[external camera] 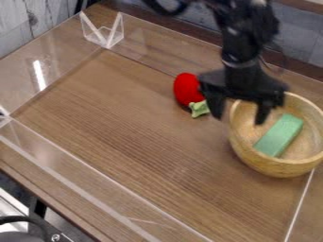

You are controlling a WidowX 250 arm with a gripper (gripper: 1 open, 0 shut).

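My gripper (pixel 229 112) hangs open above the left rim of a large tan bowl (pixel 299 161) on the right of the table. A green rectangular block (pixel 279 136) lies inside the bowl. A red rounded object (pixel 187 89) lies left of the gripper, with a small pale green item (pixel 199 109) just below it, partly behind the gripper.
The wooden table (pixel 113 142) is mostly clear through the left and front. A clear plastic V-shaped piece (pixel 101 30) stands at the back left. A dark cable lies at the bottom left edge.
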